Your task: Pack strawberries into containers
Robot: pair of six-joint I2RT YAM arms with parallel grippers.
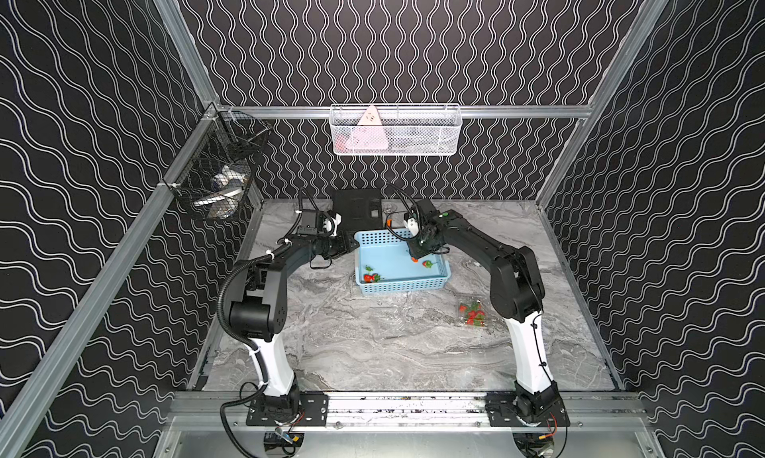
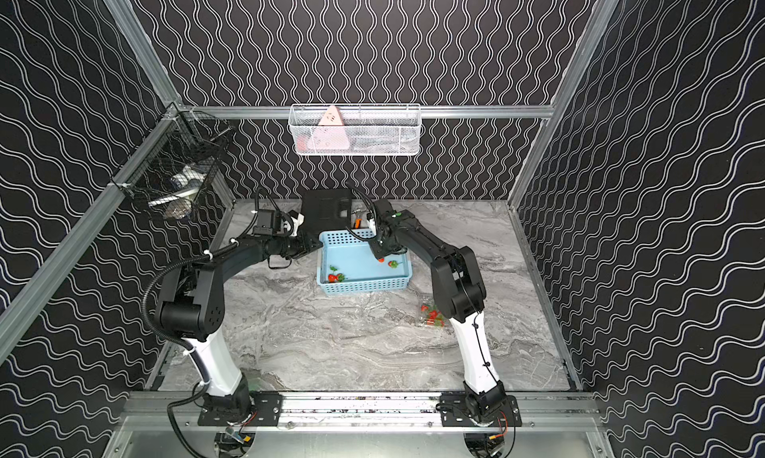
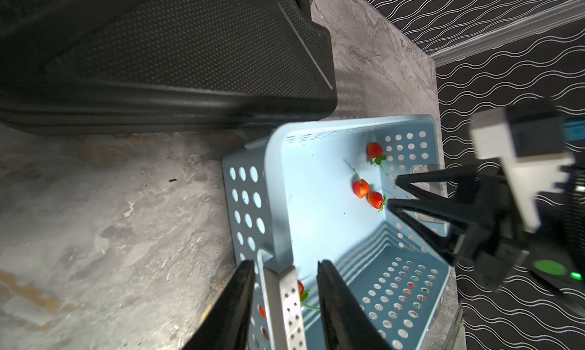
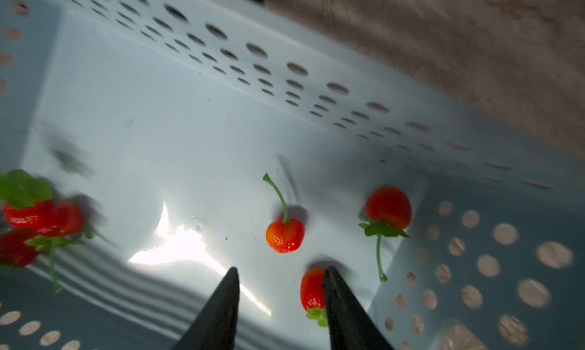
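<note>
A light blue perforated basket (image 1: 398, 260) sits mid-table with strawberries inside. My left gripper is open at its left end, fingers apart on either side of the rim; whether they touch it I cannot tell. My right gripper hangs open inside the basket, holding nothing. One strawberry (image 4: 312, 288) lies below its fingers, partly behind one of them. A smaller orange-red berry (image 4: 285, 235) and another strawberry (image 4: 388, 207) lie close by. Several strawberries (image 4: 44, 220) cluster at the opposite end. A clear container (image 1: 471, 313) with strawberries stands right of the basket.
Behind the basket's left end lies a black case (image 1: 357, 209), with a small orange object (image 1: 389, 223) beside it. A white wire basket (image 1: 395, 131) hangs on the back wall. Bare marble tabletop (image 1: 358, 338) stretches in front.
</note>
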